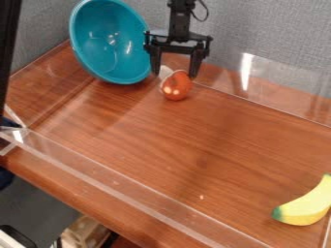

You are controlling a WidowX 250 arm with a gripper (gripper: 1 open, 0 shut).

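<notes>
At the back of the wooden table, my black gripper (175, 68) hangs open, with its fingers just above an orange-red object (177, 87) that has a pale part on its left side and rests on the tabletop. A turquoise bowl (110, 44) stands tilted on its side at the back left, beside the gripper. A yellow toy banana (305, 201) with a green tip lies at the right front.
The middle of the wooden table (168, 155) is clear. A grey wall (272, 44) runs behind it, with a clear strip along the back edge. Dark items sit off the table at the lower left.
</notes>
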